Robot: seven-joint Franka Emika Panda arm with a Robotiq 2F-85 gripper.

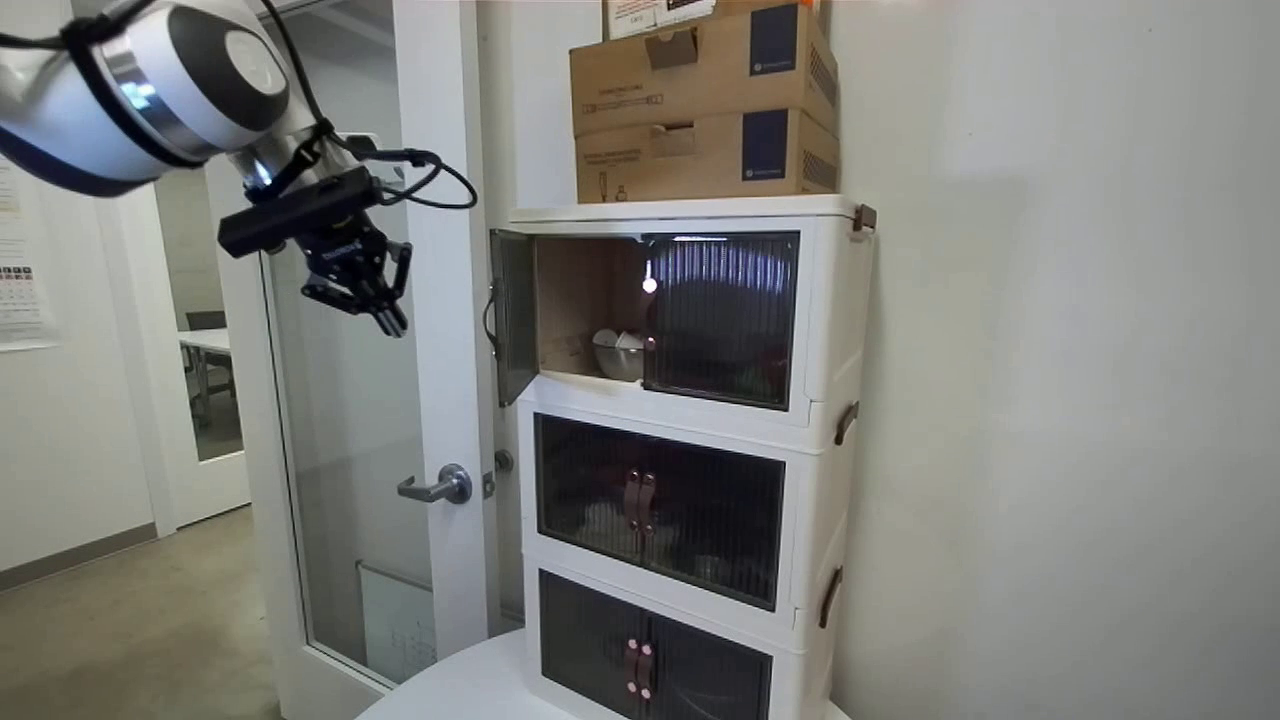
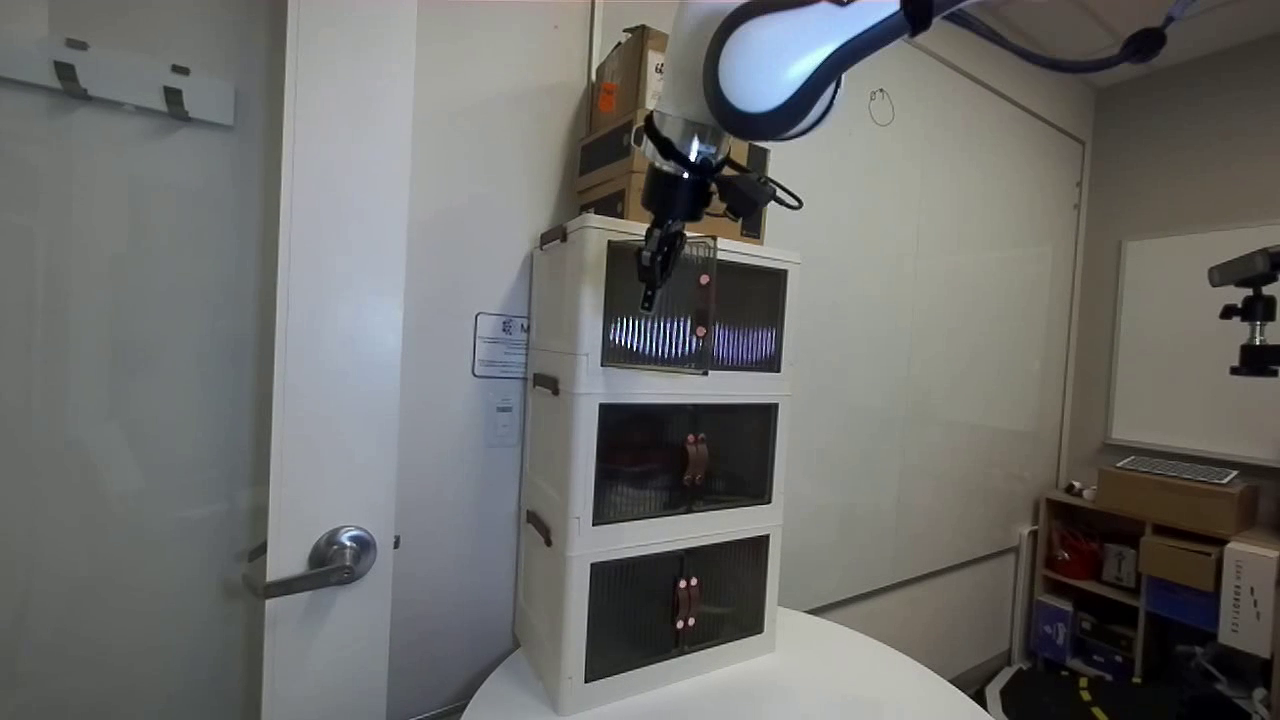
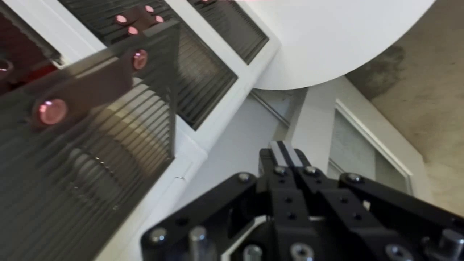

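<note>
A white three-tier cabinet [image 1: 672, 428] stands on a round white table. Its top-left door [image 1: 516, 318] is swung open, while the top-right door [image 1: 722, 318] is closed. Through the opening a clear bowl [image 1: 621, 358] with white contents shows inside, partly hidden by the closed door. To the left of the open door and clear of it in exterior view 1 hangs my gripper [image 1: 392, 322], shut with nothing visible between its fingers. In the wrist view the gripper has its fingers together, and the open door's brown handle [image 3: 89, 89] lies to the left.
Cardboard boxes [image 1: 702, 102] are stacked on the cabinet. A glass-paned room door [image 1: 450, 360] with a lever handle [image 1: 450, 485] stands left of the cabinet. The table top [image 2: 828, 678] is bare in front. Lower cabinet doors [image 1: 654, 510] are closed.
</note>
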